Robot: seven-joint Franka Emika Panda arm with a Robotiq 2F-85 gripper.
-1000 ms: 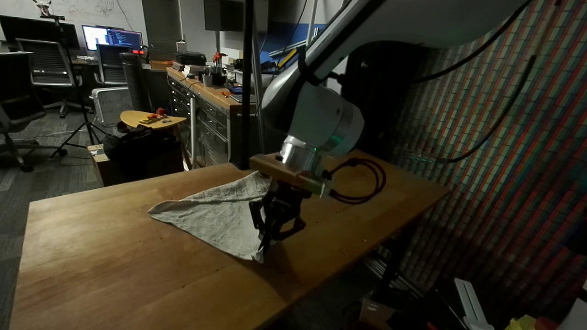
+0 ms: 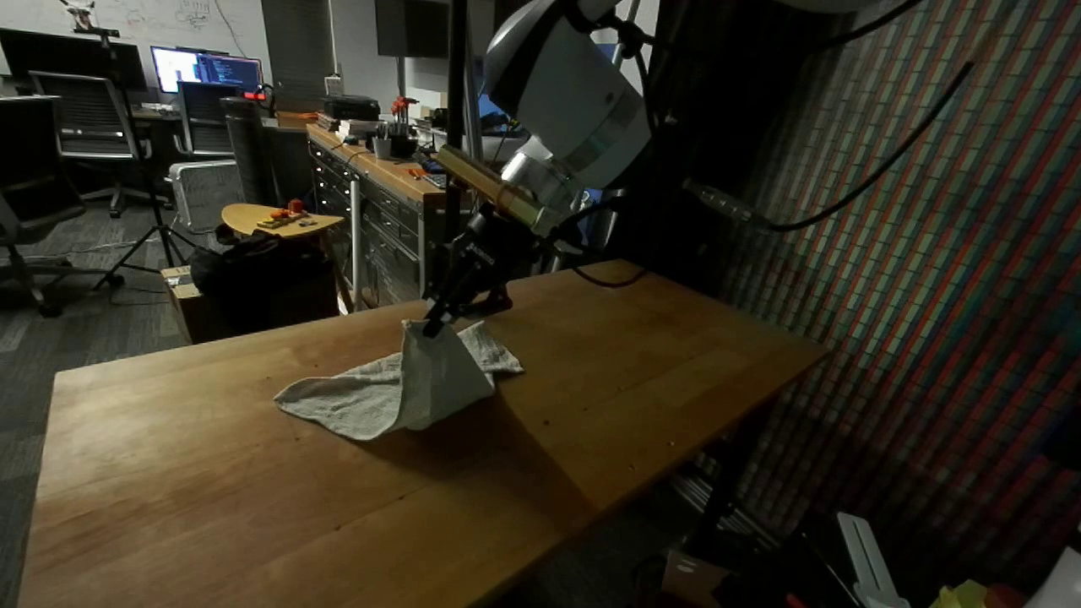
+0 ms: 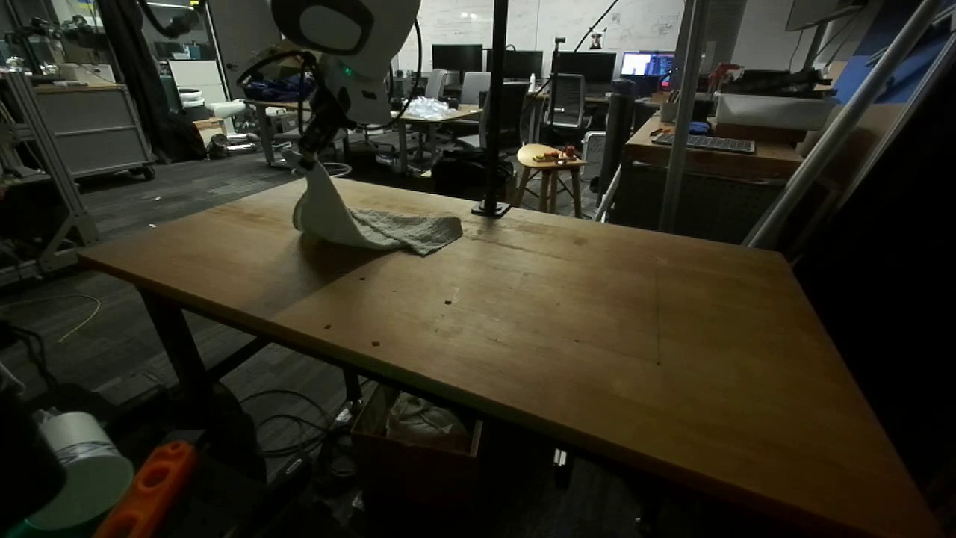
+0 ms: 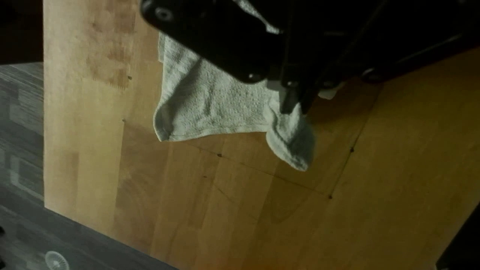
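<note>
A pale grey-white cloth (image 2: 350, 399) lies partly on the wooden table (image 2: 649, 375), with one part lifted up into a standing fold. At the top of that fold my gripper (image 2: 432, 323) is shut on the cloth's edge. From the other side, in exterior view 2, the cloth (image 3: 394, 230) rises to the gripper (image 3: 305, 164) and its far end rests flat. The wrist view has the gripper pinching the cloth (image 4: 225, 105), and a short corner flap hangs below the fingertips. Black finger links hide part of the cloth there.
A black post (image 3: 493, 134) stands at the table's edge near the cloth. The rest of the tabletop is bare, with wide free room on the side away from the arm in exterior view 2.
My gripper has moved up and back across the table from the near side, carrying a cloth corner. The cloth was spread nearly flat; now part of it stands raised and folded over.
</note>
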